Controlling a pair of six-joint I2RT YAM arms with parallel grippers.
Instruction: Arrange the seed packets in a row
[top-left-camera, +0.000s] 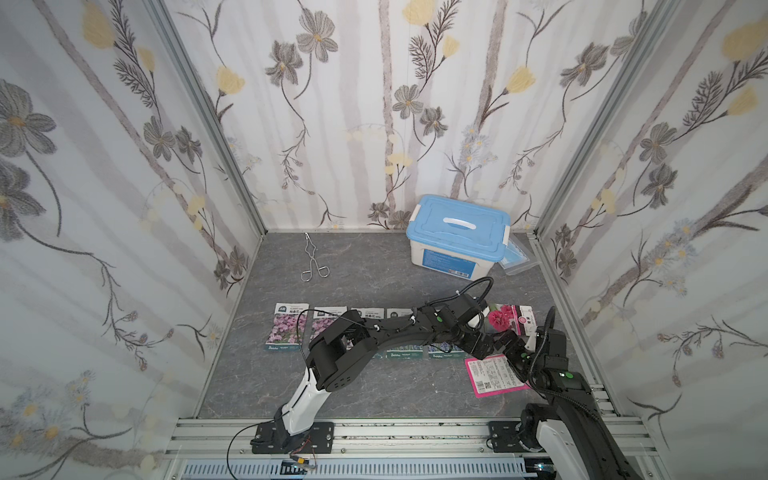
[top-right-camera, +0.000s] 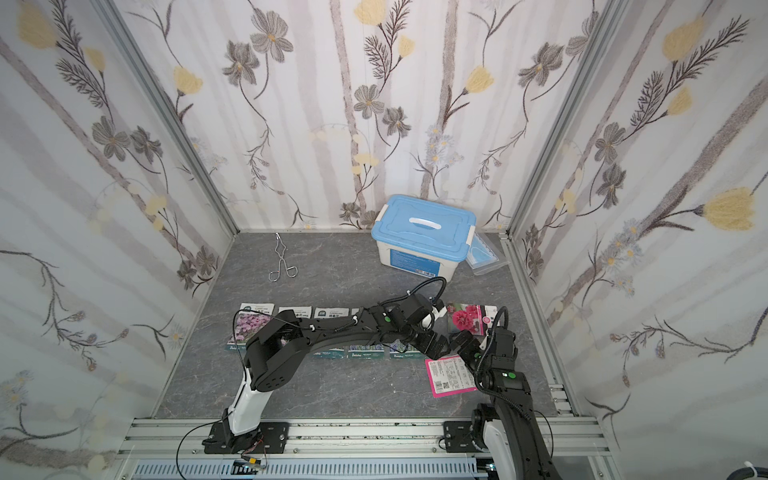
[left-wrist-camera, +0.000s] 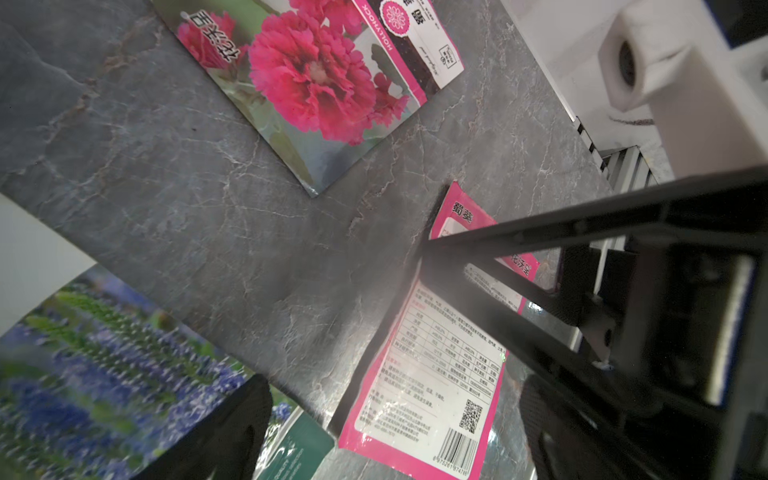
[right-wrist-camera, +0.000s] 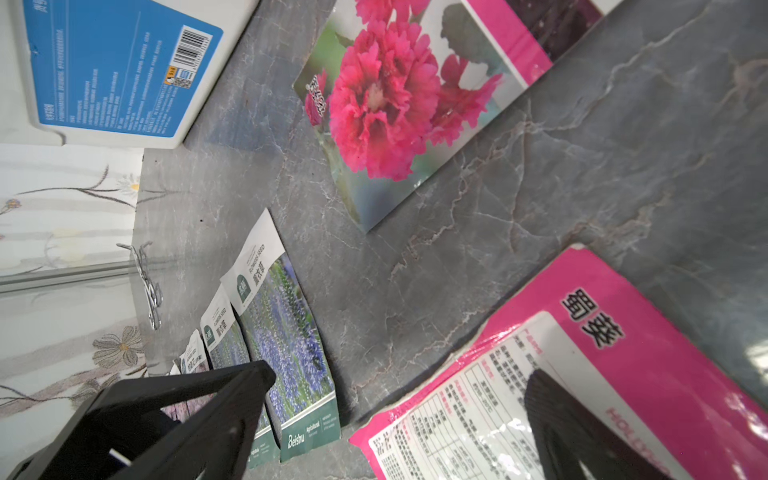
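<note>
Several seed packets, among them a purple-flower packet (top-left-camera: 289, 328) and a blue-flower packet (right-wrist-camera: 285, 344), lie side by side in a row, partly covered by my left arm. Right of the row, a pink-edged hollyhock packet (top-left-camera: 494, 376) lies back side up, tilted. Behind it another hollyhock packet (left-wrist-camera: 312, 76) rests front side up, also tilted. My left gripper is open above the blue-flower packet's corner and the face-down packet's near end. Over the face-down packet's pink edge, my right gripper stands open, nothing between its fingers.
A blue-lidded box (top-left-camera: 458, 232) stands at the back, with a clear plastic bag (top-left-camera: 518, 256) beside it. Metal tongs (top-left-camera: 313, 260) lie at the back left. The two arms are close together at the right; the back-middle table is free.
</note>
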